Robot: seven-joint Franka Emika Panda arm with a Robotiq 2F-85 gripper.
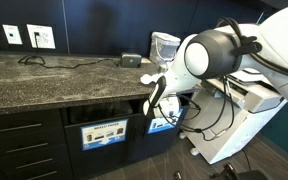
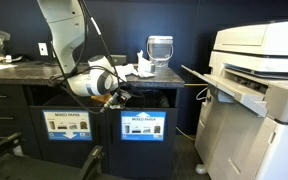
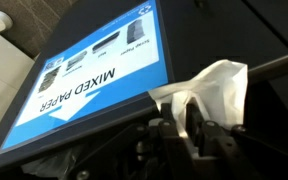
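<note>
In the wrist view, a crumpled white piece of paper (image 3: 222,88) is pinched in my gripper, which is shut on it. Beside it is the blue-and-white MIXED PAPER sign (image 3: 94,75) on a dark bin front. Exterior view 2 has my gripper (image 2: 117,98) low at the tops of the dark bins, below counter height. The left sign (image 2: 68,124) and right sign (image 2: 142,125) face outward there. From exterior view 1 the fingers are too small and dark to make out, and I cannot tell how deep they reach.
Above the bins runs the dark countertop (image 1: 69,82), with a clear bucket (image 2: 159,50) and white crumpled material (image 2: 141,66) on it. A large white printer (image 2: 249,95) stands to the right, its tray sticking out. Open floor lies in front.
</note>
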